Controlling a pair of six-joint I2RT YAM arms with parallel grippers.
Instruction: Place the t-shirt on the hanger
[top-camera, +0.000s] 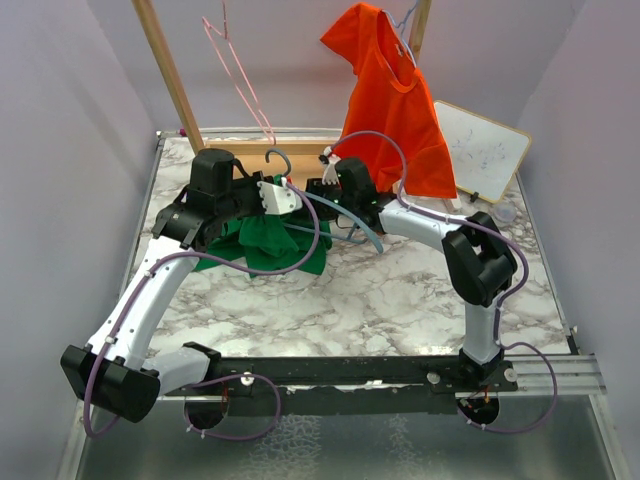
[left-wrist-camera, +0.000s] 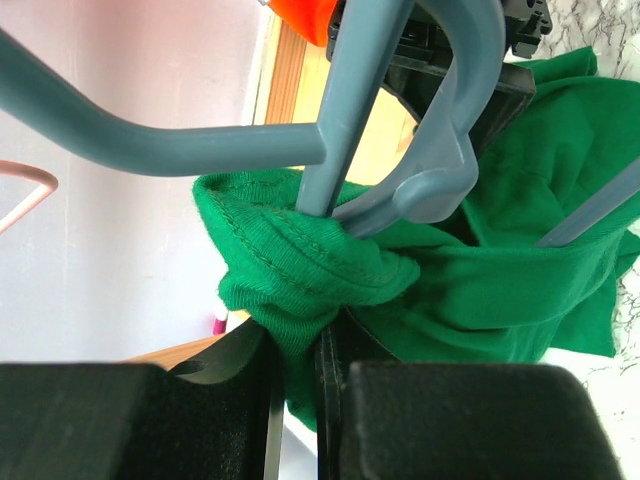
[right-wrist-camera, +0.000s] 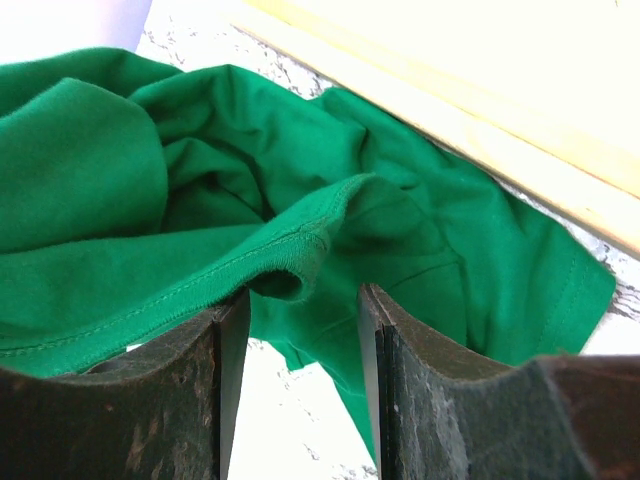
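Note:
The green t-shirt (top-camera: 265, 250) is bunched on the marble table. In the left wrist view my left gripper is shut on a gathered fold of it, right beside the neck of the blue-grey hanger (left-wrist-camera: 340, 120), whose lower parts lie among the green cloth. My right gripper is open, its fingers just short of a raised folded edge of the shirt (right-wrist-camera: 290, 240). From the top view, both grippers are close together at the table's back middle, partly hidden by the hanger and cables.
An orange t-shirt (top-camera: 385, 120) hangs at the back right, with a whiteboard (top-camera: 482, 145) behind the right arm. A wooden frame (top-camera: 165, 60) with a pink hanger (top-camera: 240, 75) stands at the back. The front of the table (top-camera: 400, 310) is clear.

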